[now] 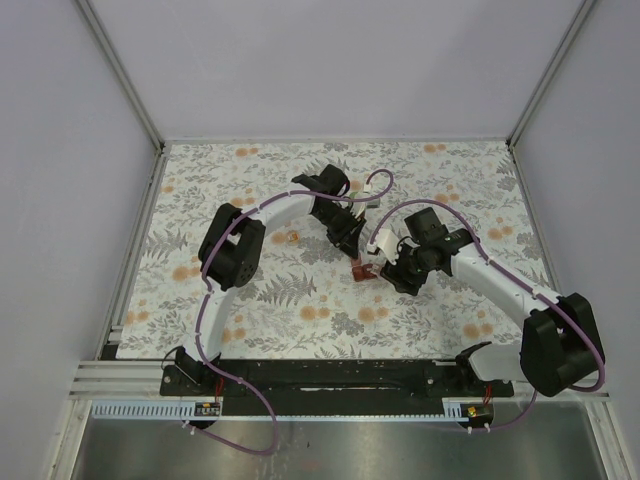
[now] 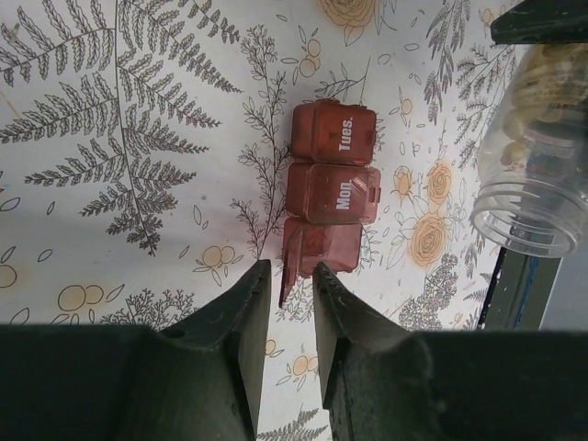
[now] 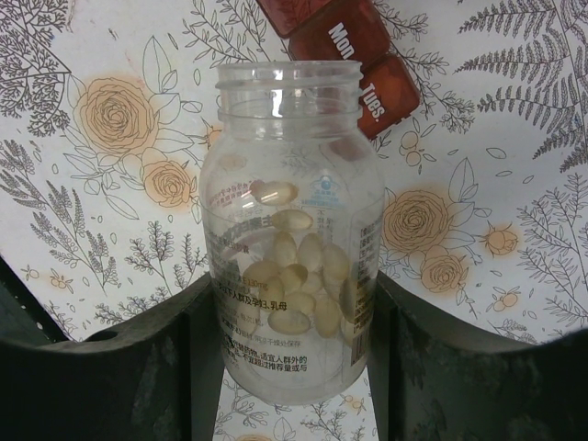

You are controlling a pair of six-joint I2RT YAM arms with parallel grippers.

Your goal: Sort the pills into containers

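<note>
A brown pill box lies on the patterned table, its Tues. compartment (image 2: 333,132) and Mon. compartment (image 2: 333,193) closed. Beside them, the third compartment (image 2: 329,243) has its lid (image 2: 291,265) standing up. My left gripper is part open, fingertips around the lid's free end; whether they touch it I cannot tell. My right gripper is shut on a clear bottle (image 3: 292,161), holding several pale oval pills (image 3: 310,253). The bottle's mouth is uncapped and points toward the pill box. In the top view the pill box (image 1: 363,272) sits between both grippers.
A small orange item (image 1: 293,237) rests on the table to the left of the left gripper. A small pale object (image 1: 373,204) lies behind the grippers. The front left of the table is bare.
</note>
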